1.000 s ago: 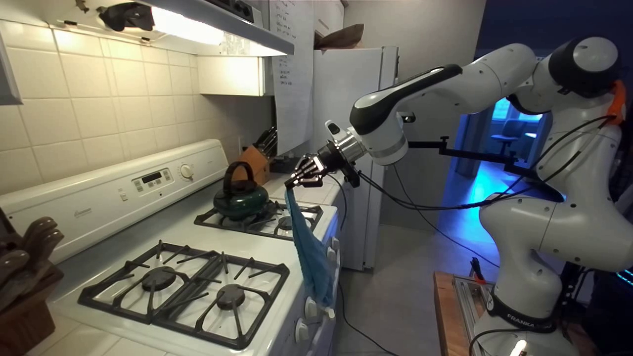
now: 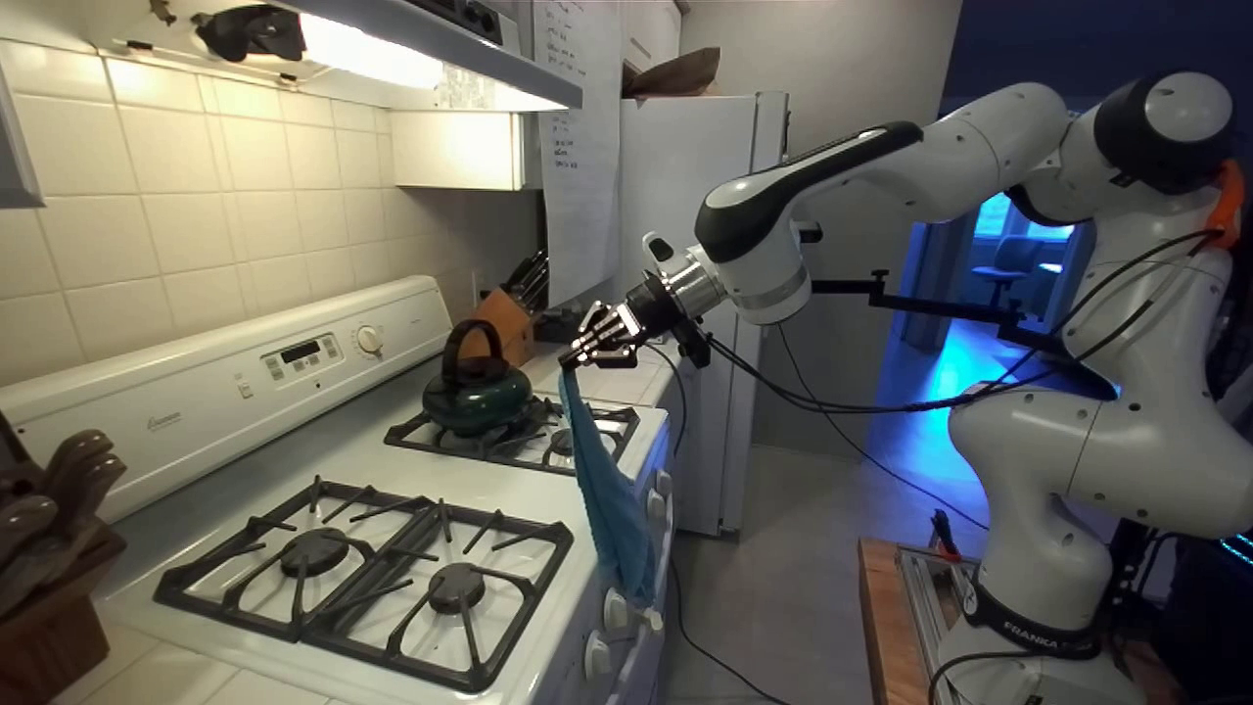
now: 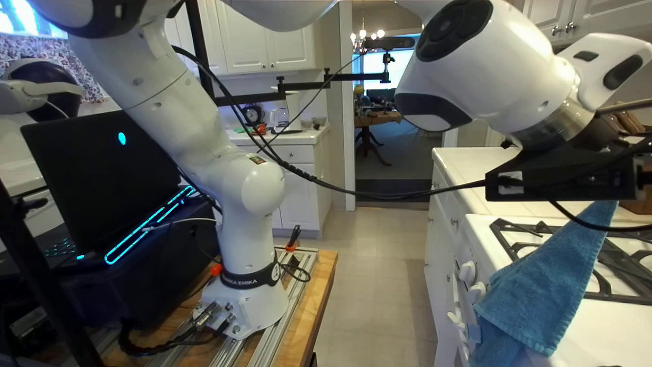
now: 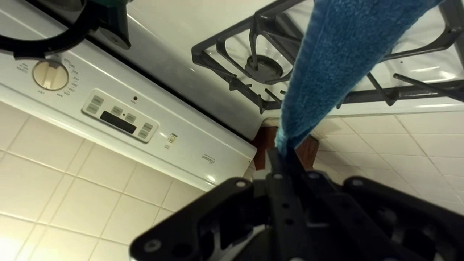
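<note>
A blue towel [image 2: 613, 505] hangs stretched down from my gripper [image 2: 572, 359] over the stove's front edge. In the wrist view the towel [image 4: 339, 65] narrows to a bunched end between my fingertips, and the gripper is shut on it. Exterior view 2 shows the towel [image 3: 544, 287] as a slanting drape, its lower part spread beside the stove knobs. How its lowest part meets the oven front is hard to make out. The fingertips are hidden there by the gripper's body.
A green kettle [image 2: 476, 394] stands on the back burner grate, left of my gripper. The front grate [image 2: 376, 576] is bare. Knife blocks sit at the near left [image 2: 53, 564] and the far counter [image 2: 507, 323]. The range hood [image 2: 470, 47] hangs above.
My gripper has shifted slightly left and up, and the towel's upper end has moved with it. Kettle and stove look the same.
</note>
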